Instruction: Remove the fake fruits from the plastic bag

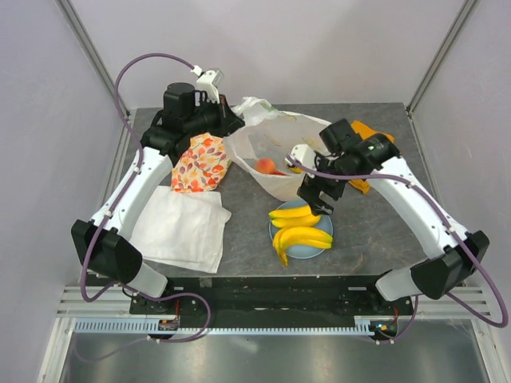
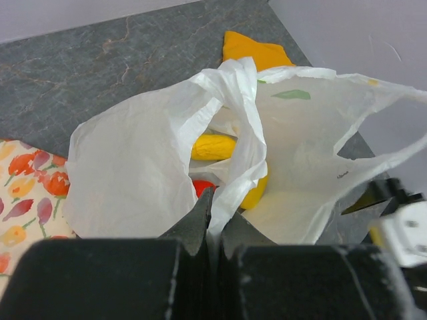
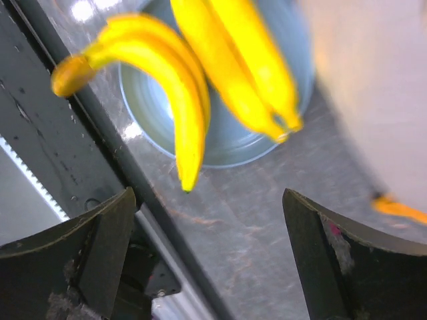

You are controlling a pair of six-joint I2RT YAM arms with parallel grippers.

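Observation:
My left gripper is shut on the rim of the white plastic bag (image 2: 133,167), pulled up into a fold between its fingers. In the top view the bag's mouth faces the front. Inside it lie a reddish-orange round fruit (image 1: 266,166) and yellow fruits (image 2: 213,147), partly hidden by the folds; a red piece (image 2: 201,187) shows below them. Yellow bananas (image 1: 302,238) rest on a blue plate (image 1: 307,254) in front of the bag. Open and empty, my right gripper hangs between plate and bag, its fingers (image 3: 100,247) apart and clear of the bananas.
A white cloth (image 1: 180,227) is spread at the left, with a floral-patterned cloth (image 1: 200,163) behind it. An orange cloth (image 1: 371,132) lies at the back right, partly under the right arm. Bare table shows between the white cloth and the plate.

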